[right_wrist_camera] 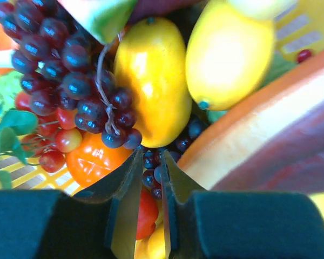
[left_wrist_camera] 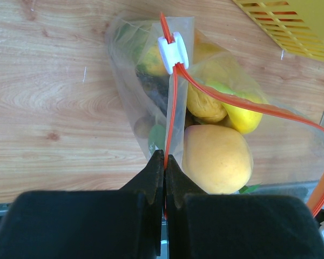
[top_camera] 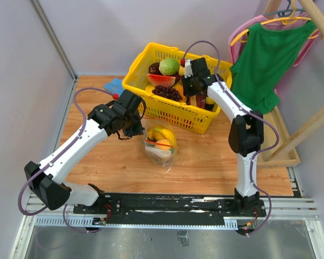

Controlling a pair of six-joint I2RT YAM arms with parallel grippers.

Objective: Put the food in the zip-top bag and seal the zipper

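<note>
The clear zip top bag lies on the table, its mouth spread and its red zipper strip carrying a white slider. Inside are a yellow fruit, a round peach-coloured fruit and other produce blurred by the plastic. My left gripper pinches the edge of the bag along its red strip. Over the yellow basket, my right gripper points down, its fingers close together above small dark grapes.
The basket holds a watermelon slice, a green cabbage, a large grape bunch and yellow mangoes. A rack with a green top stands to the right. Bare table lies right of the bag.
</note>
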